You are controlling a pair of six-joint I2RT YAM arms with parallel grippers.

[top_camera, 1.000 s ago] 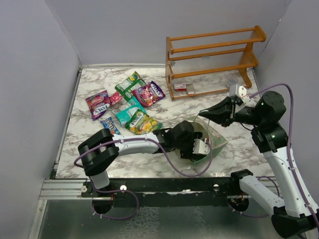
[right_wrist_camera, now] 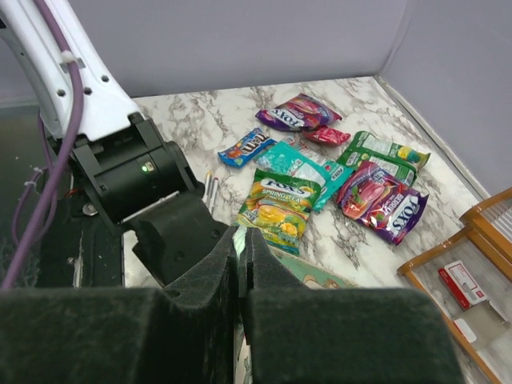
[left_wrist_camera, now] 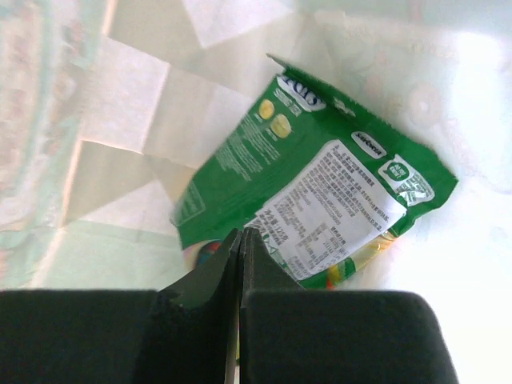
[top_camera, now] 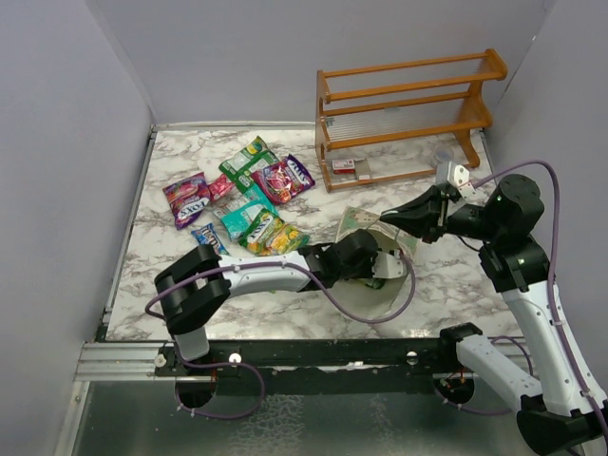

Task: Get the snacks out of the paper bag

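Observation:
The white paper bag (top_camera: 359, 306) stands at the front middle of the table, its printed wall (top_camera: 357, 220) at the back. My left arm reaches into it, and the left gripper is shut, with nothing showing between its fingers. Just in front of those fingertips a green snack packet (left_wrist_camera: 320, 188) with a white label lies inside the bag. My right gripper, above the bag's rim, is shut on a thin pale strip that looks like the bag's handle. In the top view the left fingertips are hidden by the wrist and bag.
Several snack packets lie out on the table at the left and back, among them a yellow-green packet (top_camera: 273, 234), a teal one (top_camera: 245, 211) and a purple one (top_camera: 188, 199). A wooden rack (top_camera: 408, 114) stands at the back right. The table's left front is mostly clear.
The left arm moved right, its gripper still in the bag. The bag's opening and walls have shifted shape around it. The right arm has barely moved.

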